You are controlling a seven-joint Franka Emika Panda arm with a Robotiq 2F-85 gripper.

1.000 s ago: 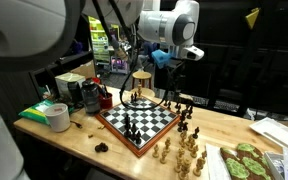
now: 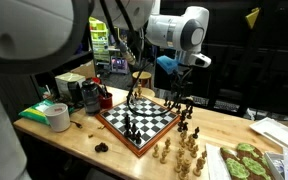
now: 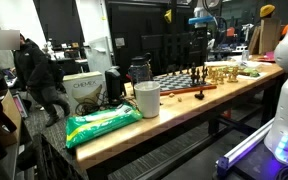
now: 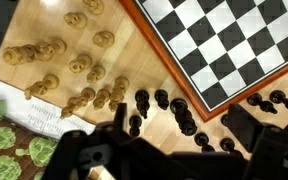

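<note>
My gripper is open and empty, its dark fingers spread wide along the bottom of the wrist view. In exterior view 1 it hangs above the far right side of the chessboard (image 2: 144,118), pointing down. Below and between the fingers, several black chess pieces (image 4: 184,115) stand on the wooden table beside the board's edge. Light wooden pieces (image 4: 79,62) are scattered to their left. The part of the board visible from the wrist holds no pieces, while exterior view 1 shows dark pieces (image 2: 132,130) at its near side.
A white mug (image 2: 58,117) stands at the table's left, close to dark containers (image 2: 91,97). On the right lie a sheet with green round patches (image 2: 246,163) and a white tray (image 2: 278,132). A green package (image 3: 102,124) rests at the table's end.
The arm has come down slightly over the right side of the board. The gripper remains empty, and the pieces and board appear unmoved.
</note>
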